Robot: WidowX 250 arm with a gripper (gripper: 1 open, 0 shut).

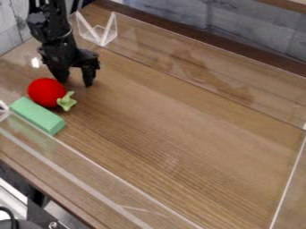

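Note:
My gripper [68, 64] is a dark, jointed tool at the upper left, low over the wooden table and partly blurred against it; I cannot tell whether it is open or shut. Just below it sits a red round object with a green top [46, 91], like a tomato or strawberry toy. A light green block [38, 115] lies diagonally below that at the left.
A white wire-like object [98, 29] stands at the top, behind the gripper. The wooden table [191, 116] is clear across its middle and right. Its edge and dark cables show at the lower left.

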